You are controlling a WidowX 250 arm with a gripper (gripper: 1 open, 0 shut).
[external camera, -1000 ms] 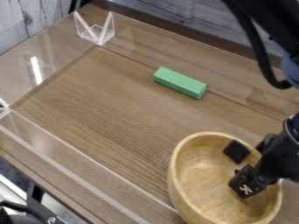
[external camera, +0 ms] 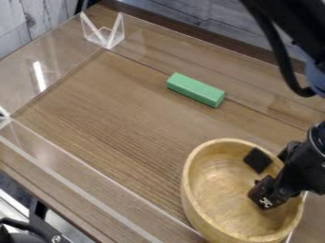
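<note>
A wide tan bowl stands at the lower right. The black gripper reaches from the right down into it, low against the bowl's inside, with its fingers open. Small dark pieces show at the fingers; whether anything besides the gripper lies there is hard to tell.
A green block lies on the wooden table above the bowl. A clear plastic object stands at the upper left. The middle and left of the table are clear. Dark cables show at the lower left corner.
The gripper and the bowl have shifted very slightly together; the green block looks unmoved.
</note>
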